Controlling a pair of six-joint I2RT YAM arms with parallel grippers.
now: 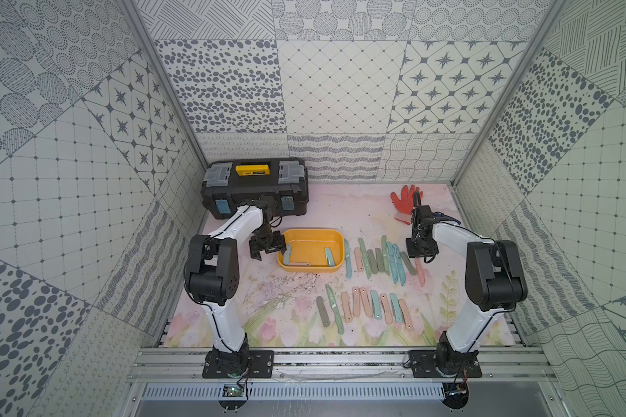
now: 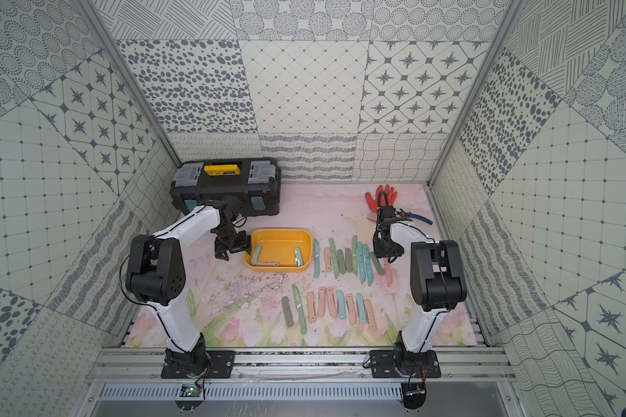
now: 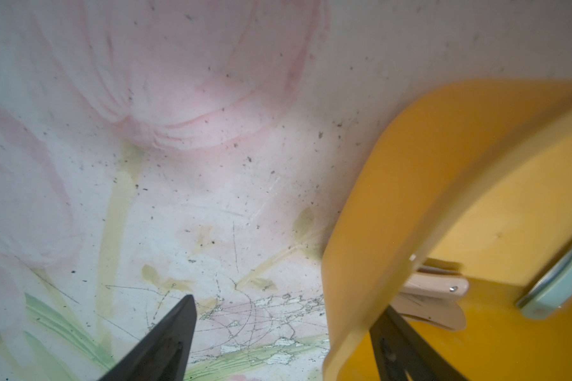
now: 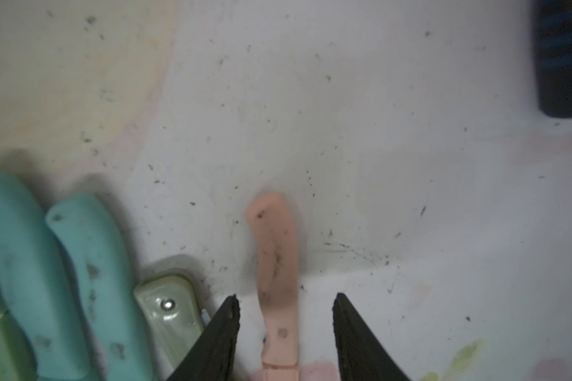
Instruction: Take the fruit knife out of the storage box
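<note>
A pink fruit knife (image 4: 276,273) lies flat on the table at the right end of the upper row of knives. My right gripper stands open above it, one finger to either side and clear of the handle. The yellow storage box (image 1: 311,269) sits left of the rows, holding a teal knife (image 1: 329,255) at its right, another teal knife (image 1: 287,254) at its left and pink pieces (image 3: 435,285) along its near side. At the box's left wall my left gripper is open, its right finger by the rim, nothing gripped.
Several folded and sheathed knives (image 1: 375,305) form a front row. A black toolbox (image 1: 257,187) is behind the left arm; a red glove (image 1: 404,200) and blue-handled pliers (image 2: 417,218) lie at the back right. Bare table lies between toolbox and glove.
</note>
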